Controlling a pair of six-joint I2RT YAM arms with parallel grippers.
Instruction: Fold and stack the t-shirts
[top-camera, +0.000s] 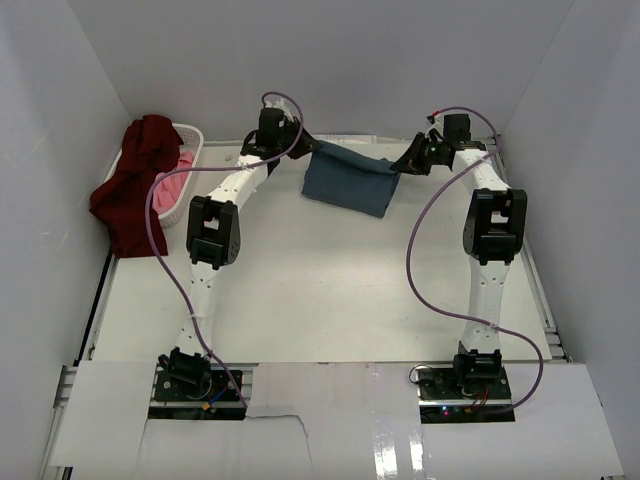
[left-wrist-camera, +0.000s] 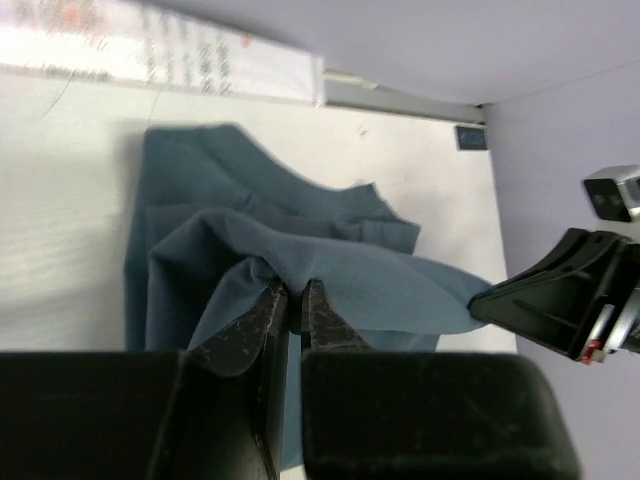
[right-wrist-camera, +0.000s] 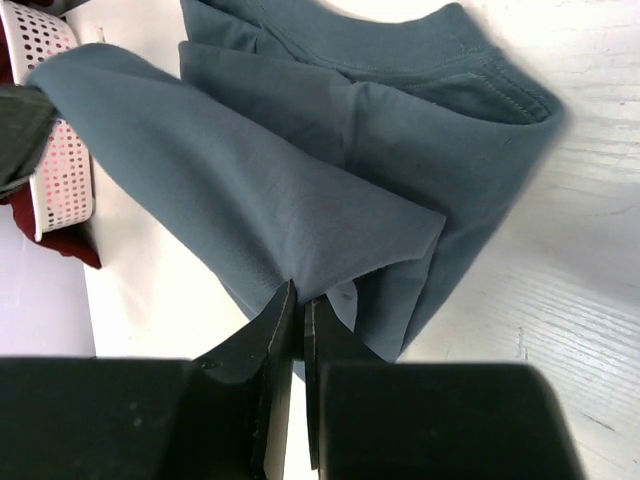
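A slate-blue T-shirt (top-camera: 345, 185), folded to a small rectangle, lies at the back middle of the table. My left gripper (top-camera: 312, 146) is shut on the upper layer at its left, and my right gripper (top-camera: 398, 169) is shut on it at the right. Between them the held edge stretches as a raised band over the lower part. In the left wrist view the cloth (left-wrist-camera: 350, 285) runs from the left fingertips across to the right gripper. The collar (right-wrist-camera: 450, 40) lies flat beyond the held fold in the right wrist view.
A white laundry basket (top-camera: 186, 200) stands at the back left, with a dark red cloth (top-camera: 135, 195) draped over it and a pink cloth (top-camera: 172, 185) inside. Printed white paper (left-wrist-camera: 190, 50) lines the back edge. The table's middle and front are bare.
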